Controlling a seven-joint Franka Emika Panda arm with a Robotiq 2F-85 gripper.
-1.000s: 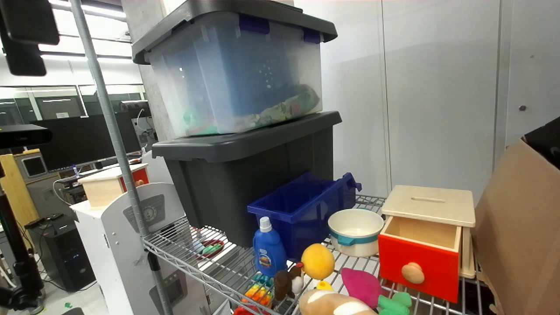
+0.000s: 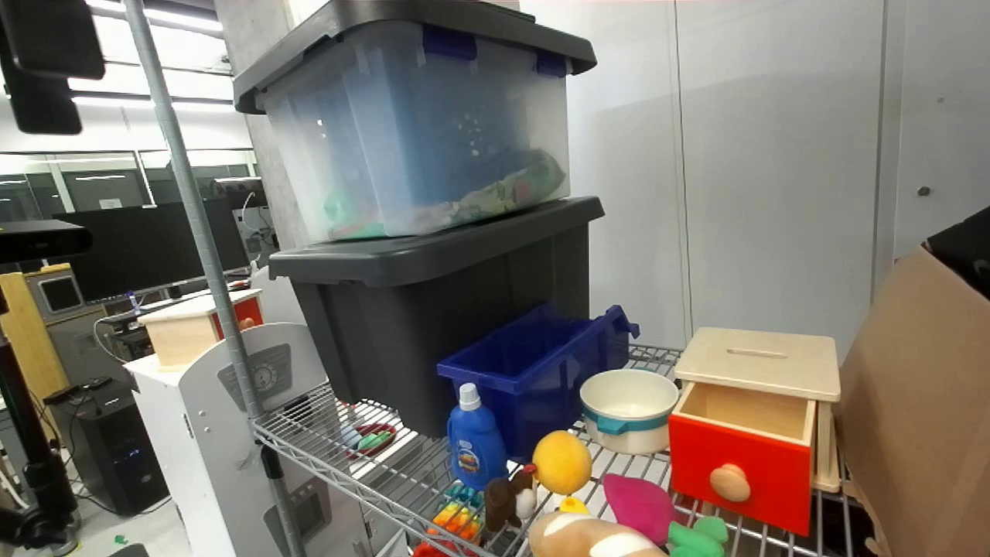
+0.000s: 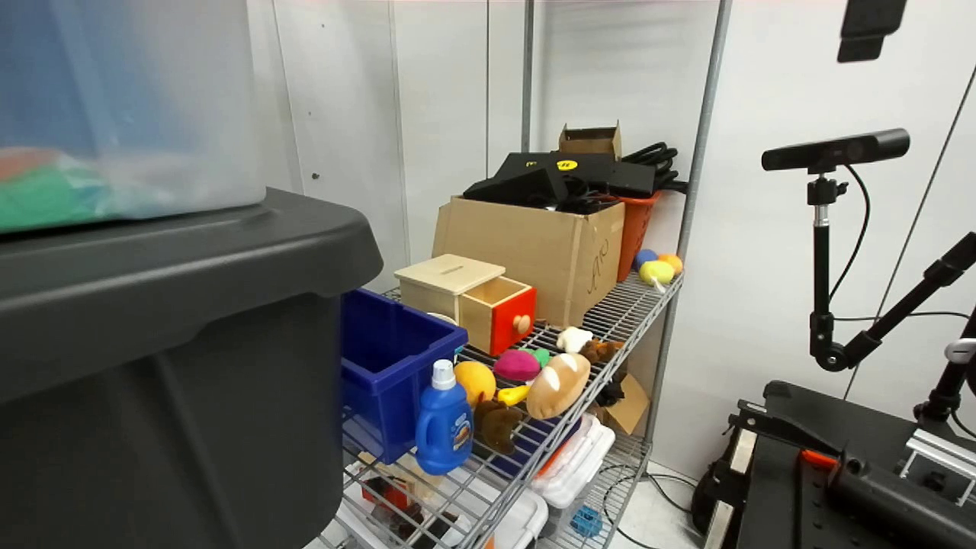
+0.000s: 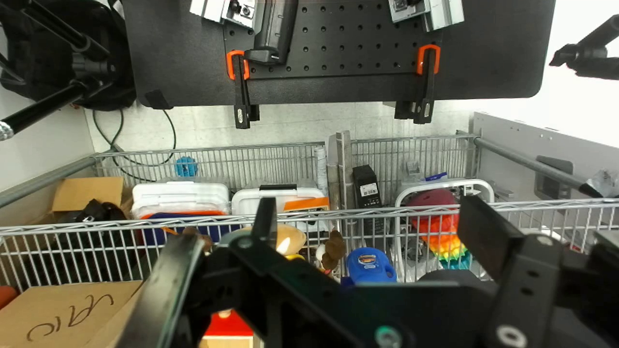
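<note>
In the wrist view my gripper stands open, its dark fingers wide apart with nothing held between them. Below it is a wire shelf. A blue detergent bottle stands upright on that shelf, in front of a dark blue bin. A white pot with a teal band sits beside the bin. To its right is a wooden box whose red-fronted drawer is pulled out, its visible inside bare. Toys lie in front: a yellow ball, a magenta toy and a bread loaf. Both exterior views show part of the gripper.
Tall stacked storage boxes fill the shelf's left side. A cardboard box closes off the right end, near a shelf post. A lower wire shelf holds white-lidded containers. Bare shelf wire shows left of the bottle.
</note>
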